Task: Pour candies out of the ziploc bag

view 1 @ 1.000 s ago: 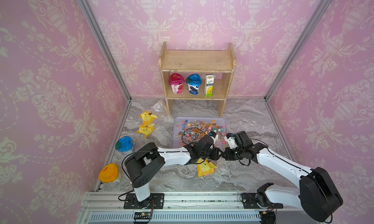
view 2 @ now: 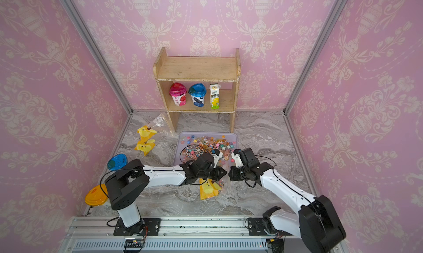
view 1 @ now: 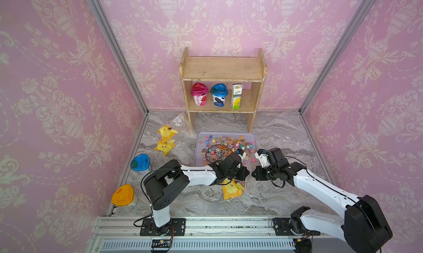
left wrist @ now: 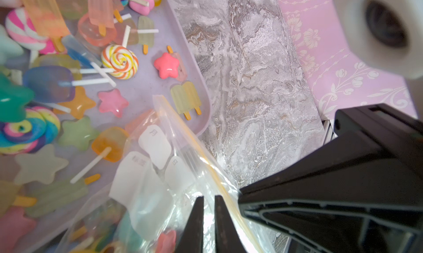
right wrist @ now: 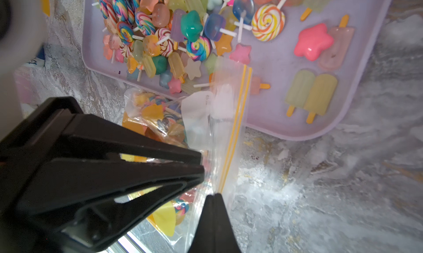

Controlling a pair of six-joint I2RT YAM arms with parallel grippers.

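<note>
The clear ziploc bag [right wrist: 229, 129], with a yellow zip strip, candies and yellow patches, lies at the front edge of the candy-filled tray [view 1: 197, 147]. My left gripper is over the bag's mouth, its narrow fingers slightly apart, nothing clearly between them. My right gripper faces it from the right, shut on the bag's thin edge beside the zip. In both top views the two grippers are close together, hiding much of the bag.
A wooden shelf [view 1: 222, 65] with two tubs and a carton stands behind the tray. Yellow packets [view 1: 166, 134] and lidded tubs [view 1: 140, 162] lie at the left. Bare marble is at the right.
My right gripper has moved slightly right and up in the top left view, away from my left one. The left arm looks nearly unchanged.
</note>
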